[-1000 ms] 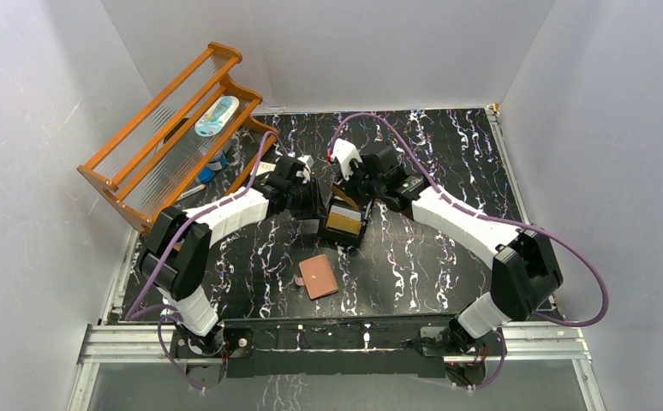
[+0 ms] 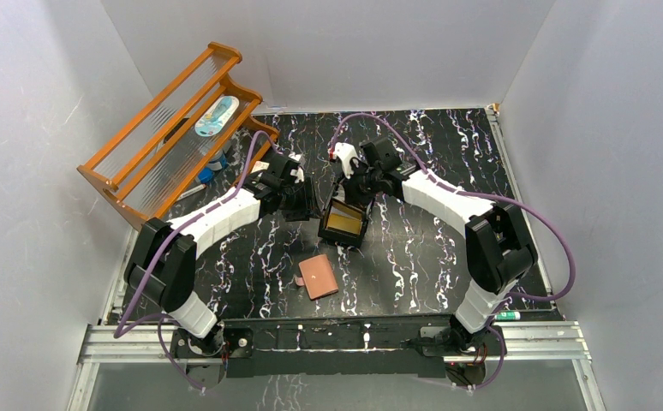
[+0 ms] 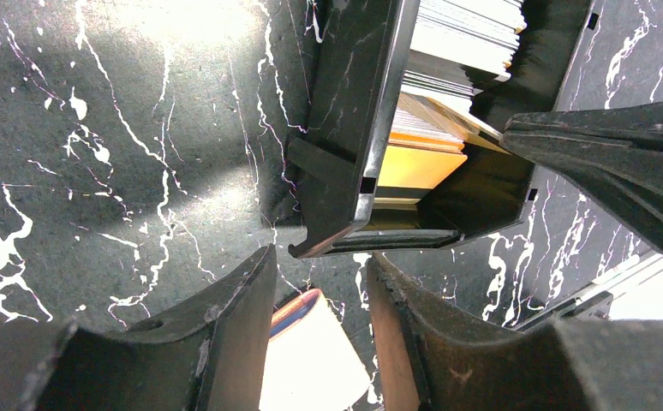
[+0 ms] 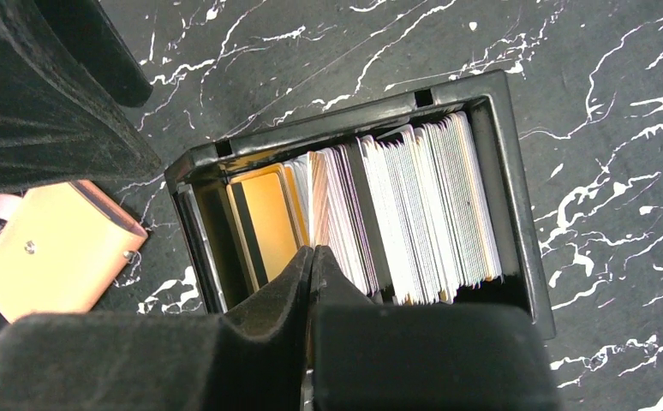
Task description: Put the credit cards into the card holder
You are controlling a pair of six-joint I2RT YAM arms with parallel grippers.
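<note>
A black box (image 2: 343, 239) stands mid-table, packed with upright cards; orange-yellow cards (image 4: 268, 224) lean at one end beside a row of white ones (image 4: 431, 205). My right gripper is shut with its tips down among the cards, against a wood-coloured card (image 4: 319, 197). In the left wrist view its dark fingers (image 3: 559, 141), seen at the right, reach the cards' upper edges; nothing clearly shows between them. Just left of the box, my left gripper is open and empty, its fingertips near the box's corner. The pink wallet-like card holder (image 2: 319, 276) lies closer to the front edge.
A wooden rack (image 2: 161, 137) with ribbed clear panels leans at the back left, a pale blue pack (image 2: 217, 116) on it. The marble-patterned table is bare around the pink holder and on the right, but for a green-and-white tube at its front right edge.
Over the last second my right arm shifted left, its gripper staying over the box. My left arm moved slightly leftward. Box and pink holder have not moved.
</note>
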